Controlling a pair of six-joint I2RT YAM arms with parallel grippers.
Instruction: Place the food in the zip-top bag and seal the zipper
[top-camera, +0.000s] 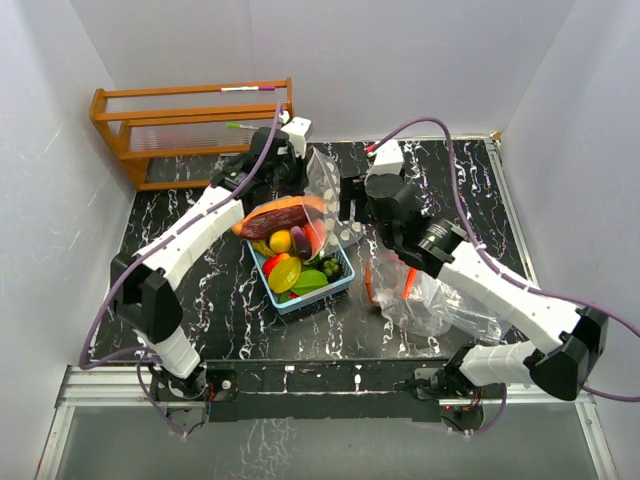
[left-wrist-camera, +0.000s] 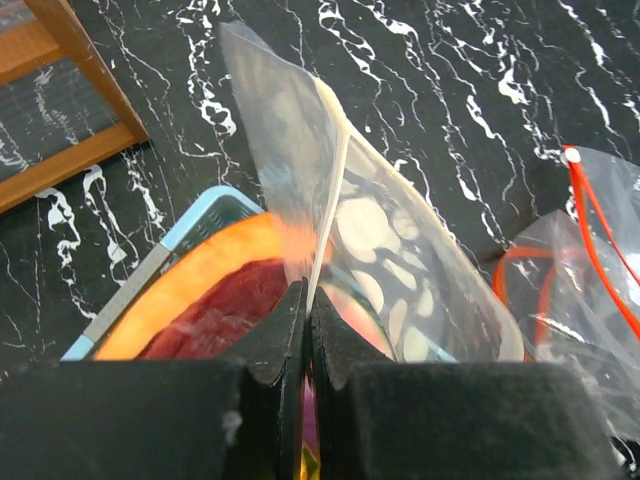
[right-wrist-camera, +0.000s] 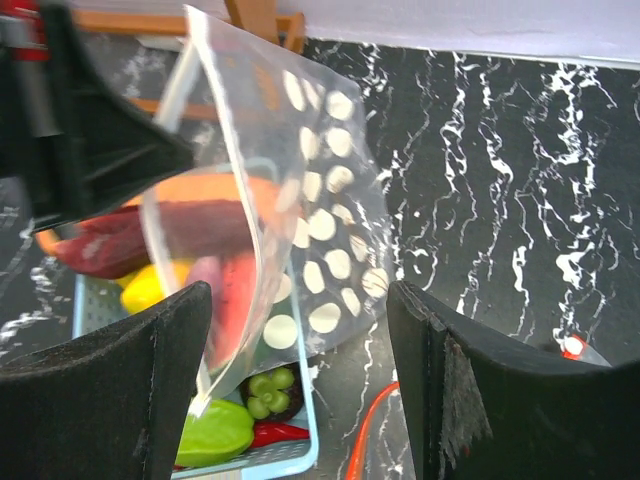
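Observation:
A clear bag with white dots (left-wrist-camera: 375, 235) hangs by its rim from my left gripper, whose fingers are shut with the thin film between them. In the right wrist view the bag (right-wrist-camera: 330, 195) droops over the right side of a blue basket (top-camera: 322, 297). Toy food fills that basket, including a yellow mango (top-camera: 284, 273), a green pepper (top-camera: 309, 281) and a long red-orange piece (top-camera: 272, 217). My right gripper stands apart to the right, its fingers spread. The bag's edge passes beyond them, and nothing appears gripped.
More clear bags with red-orange strips (top-camera: 410, 283) lie right of the basket, under the right arm. A wooden rack (top-camera: 125, 150) stands at the back left. Bare black marbled table (top-camera: 480, 205) shows at the back right.

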